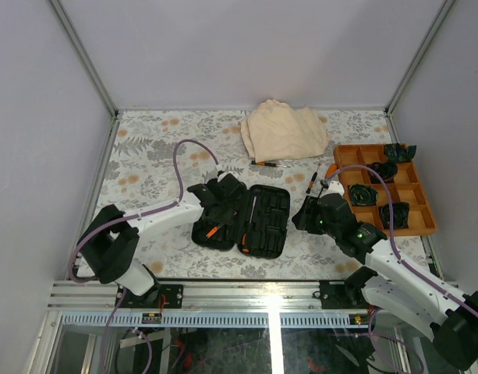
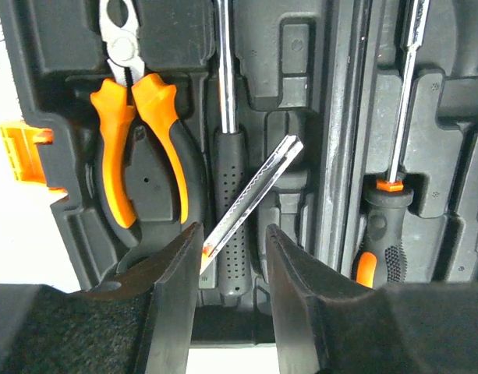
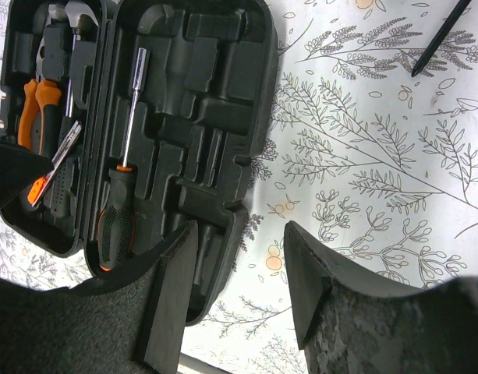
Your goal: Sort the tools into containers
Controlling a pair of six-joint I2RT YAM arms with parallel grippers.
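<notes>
The black tool case (image 1: 276, 204) lies unfolded on the table. In the left wrist view its left half holds orange-handled pliers (image 2: 154, 105) and a hammer with a dark grip (image 2: 231, 183). An orange utility knife with a silver blade section (image 2: 253, 195) lies slantwise across that grip. A screwdriver (image 2: 385, 222) rests in the other half. My left gripper is open above the knife's lower end, nothing clearly held. My right gripper hangs open and empty by the case's right edge. The knife's handle is partly hidden by the left fingers.
A wooden compartment box (image 1: 423, 222) with several dark bundles stands at the right. A beige cloth (image 1: 284, 132) lies at the back, a screwdriver (image 1: 267, 164) in front of it. Another slim tool (image 1: 311, 182) lies near the box. The table's left side is clear.
</notes>
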